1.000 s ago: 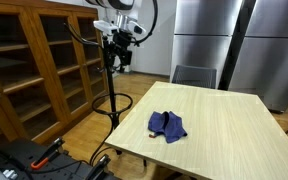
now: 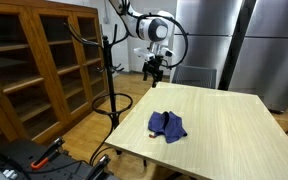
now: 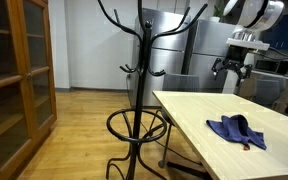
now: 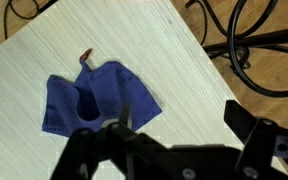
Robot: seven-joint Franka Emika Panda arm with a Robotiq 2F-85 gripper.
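Observation:
A dark blue cloth (image 2: 167, 125) lies crumpled on the pale table (image 2: 219, 130), near its left part in exterior view 1. From the wrist, the cloth (image 4: 109, 88) shows a raised dark fold, and a small reddish-brown piece (image 4: 85, 57) sticks out at its upper edge. My gripper is open, its fingers wide apart and nothing held. It hangs well above the table; the cloth sits to the left of the gap between the fingers in the wrist view. Exterior view 2 shows the gripper (image 3: 230, 66) high above the table's far side.
A black coat stand (image 3: 136, 95) rises from the floor beside the table's edge, its hooks reaching up near the arm in exterior view 1. Behind the table stands a grey chair (image 2: 195, 78). Wooden glass-fronted cabinets (image 2: 69, 60) line the left. Most of the tabletop is bare.
In exterior view 1 the arm has swung right, away from the coat stand, and the gripper now appears lower. The cloth has stayed in place.

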